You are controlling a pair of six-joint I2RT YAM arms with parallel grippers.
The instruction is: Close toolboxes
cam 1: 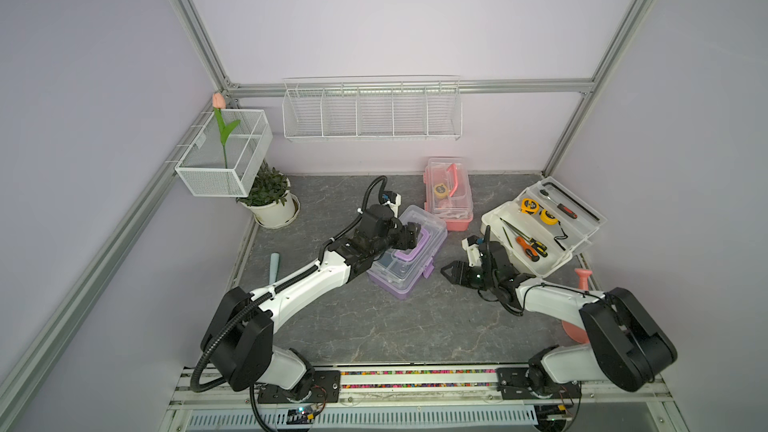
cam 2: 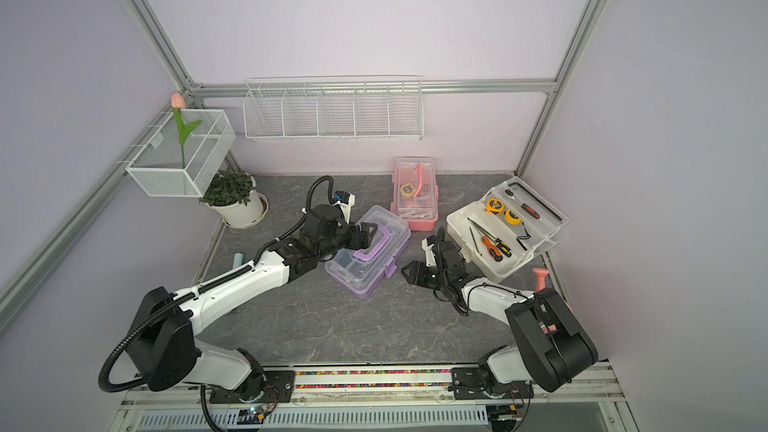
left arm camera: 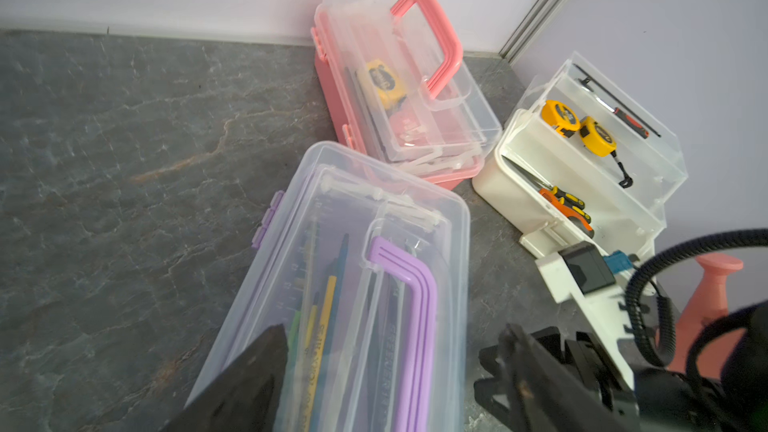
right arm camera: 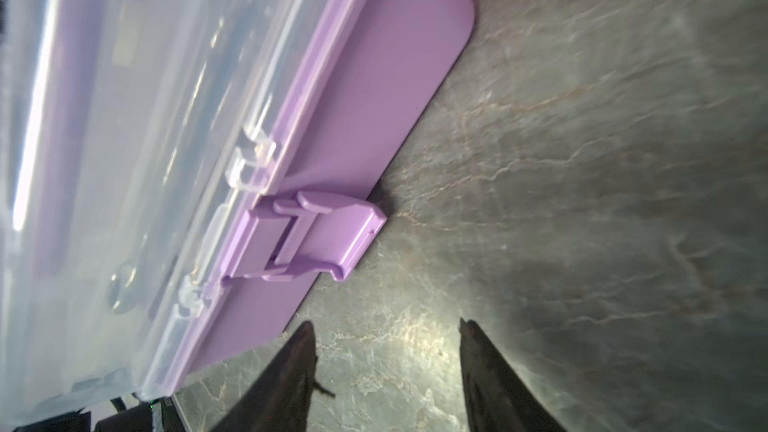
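The purple toolbox (cam 1: 388, 272) lies at table centre with its clear lid down; its side latch (right arm camera: 328, 236) hangs outward in the right wrist view. My left gripper (cam 1: 406, 236) is over the lid near the purple handle (left arm camera: 420, 336), open. My right gripper sits low beside the latch side, fingers apart with nothing between them. The pink toolbox (left arm camera: 336, 92) stands behind, lid down. The white toolbox (cam 1: 508, 216) at right is open, with tape measures, pliers and screwdrivers.
A potted plant (cam 1: 272, 212) and a white basket (cam 1: 220, 180) are at the left, along with a pale blue tool (cam 1: 273, 268). A pink object (cam 1: 576, 332) stands at the right. Bare table lies in front of the purple box.
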